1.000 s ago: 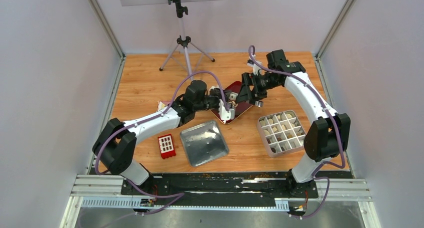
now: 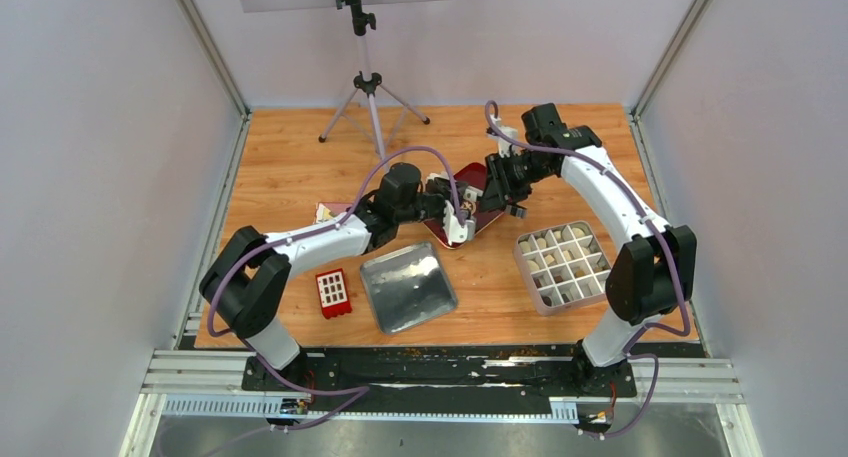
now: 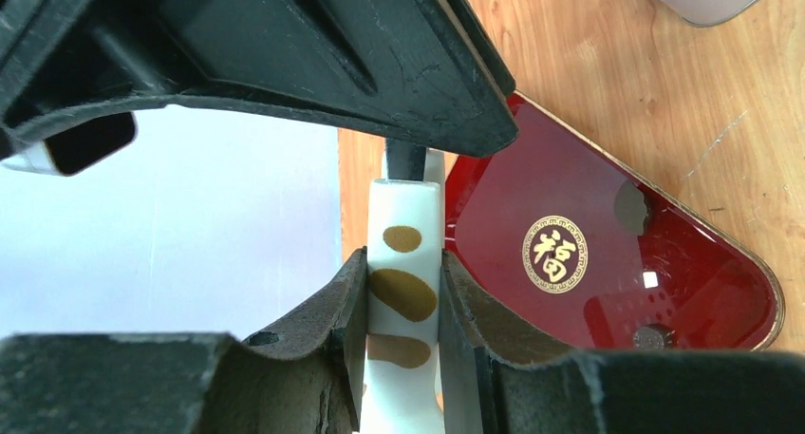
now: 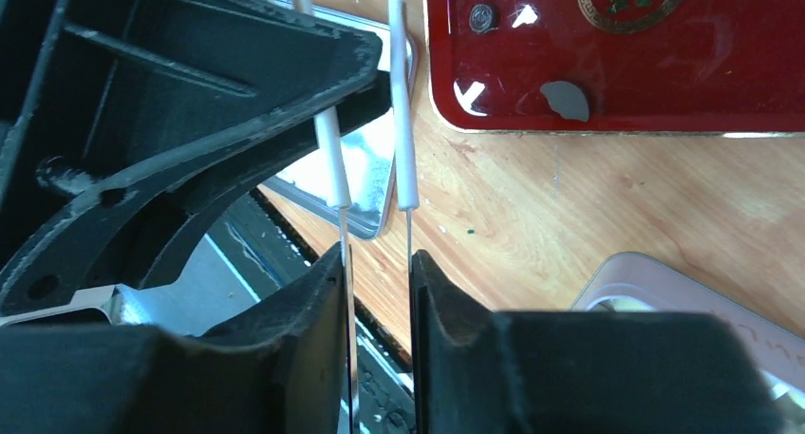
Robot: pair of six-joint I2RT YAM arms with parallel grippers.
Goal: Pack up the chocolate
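Both grippers meet above the red lacquer tray (image 3: 598, 282) with a gold character, which holds a few small dark pieces. In the left wrist view my left gripper is shut on a white, brown-spotted strip (image 3: 403, 254); a black gripper body sits just beyond it. In the right wrist view my right gripper is shut on the two thin metal arms of one pair of white-handled tongs. What their far ends touch cannot be seen clearly.
A divided box (image 2: 563, 267) with pale and dark pieces is at the right. A steel tray (image 2: 408, 287) and red holder (image 2: 333, 293) lie at the front. A tripod stands at the back. Table edges are clear.
Over the last second both arms have shifted slightly around the red tray, the left arm's elbow rightward and the right gripper a little leftward. The trays and box are unmoved.
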